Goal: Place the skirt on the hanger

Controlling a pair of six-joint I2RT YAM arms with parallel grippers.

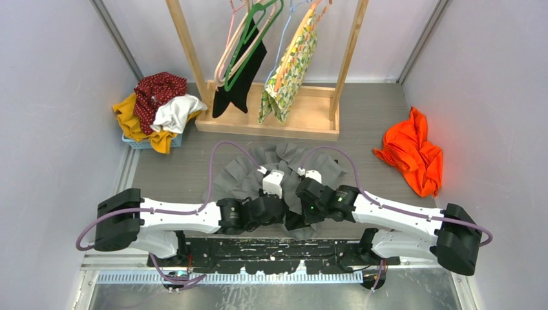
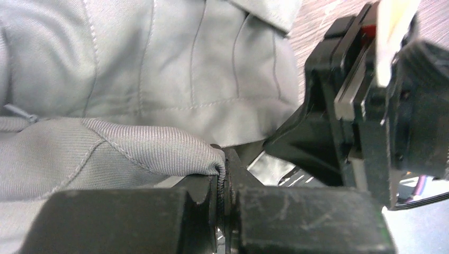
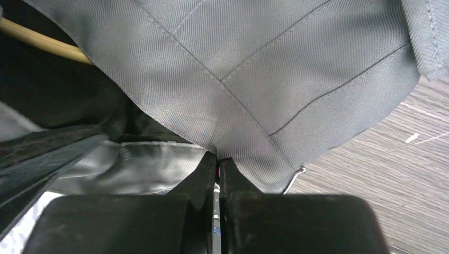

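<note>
The grey pleated skirt (image 1: 249,174) lies bunched on the floor in front of the rack, its lower middle hidden under both arms. In the left wrist view a fold of skirt (image 2: 143,148) runs into the shut fingertips of my left gripper. Seen from the right wrist, my right gripper is shut on the skirt's edge (image 3: 212,124), beside a small zip pull. A beige hanger bar (image 3: 50,45) shows in the dark opening of the skirt, partly covered by cloth; the rest of that hanger is hidden.
Behind stands a wooden rack (image 1: 271,131) with several hangers, a black garment (image 1: 240,84) and a patterned one (image 1: 291,71). A blue basket (image 1: 139,143) of clothes sits at left, an orange cloth (image 1: 413,155) at right. The two grippers are close together.
</note>
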